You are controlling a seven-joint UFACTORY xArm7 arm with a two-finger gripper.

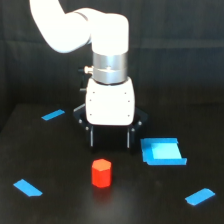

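Observation:
A red block (101, 173) stands on the dark table in the near middle of the camera view. My gripper (110, 146) hangs behind and above it, a little to its right in the picture. Its two dark fingers are spread apart, and nothing shows between them. The fingertips blend into the dark background, so their exact height over the table is hard to tell.
A pale blue square (165, 151) edged with blue tape lies to the right. Blue tape strips mark the table at near left (27, 188), near right (200, 197) and far left (53, 115). The surface around the block is clear.

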